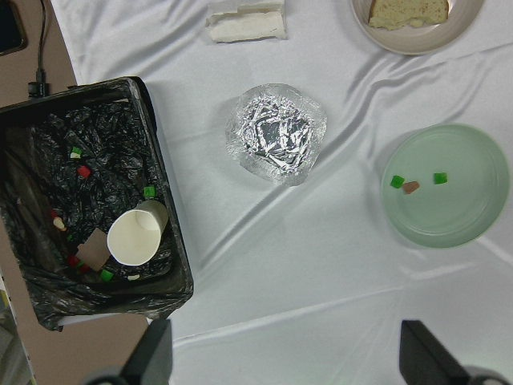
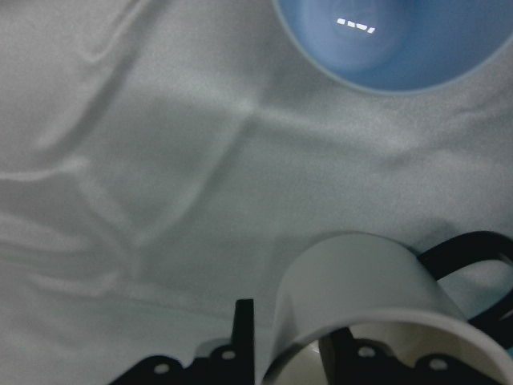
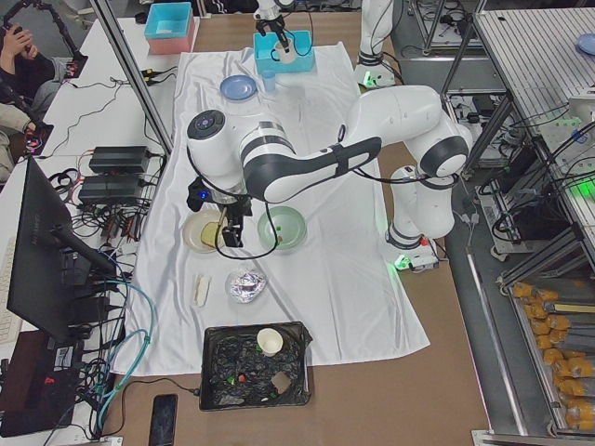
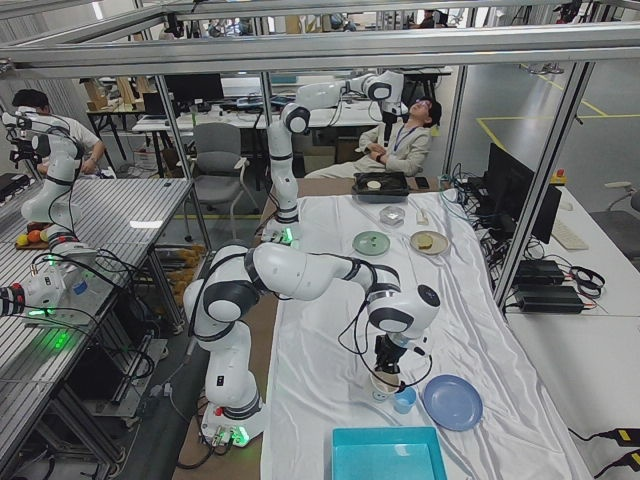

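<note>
My left gripper hangs open and empty above the cloth, over the plates. A black-lined tray holds a cream cup and small scraps. Beside it lie crumpled foil, a green plate with small cubes, a plate with bread and a white strip. My right gripper is at a white mug with a black handle, one finger inside its rim and the other outside; whether it grips is unclear. A light-blue cup stands near it.
A blue plate and a turquoise bin stand at the right arm's end of the table. The middle of the cloth is mostly clear. A monitor and cables line the table's side.
</note>
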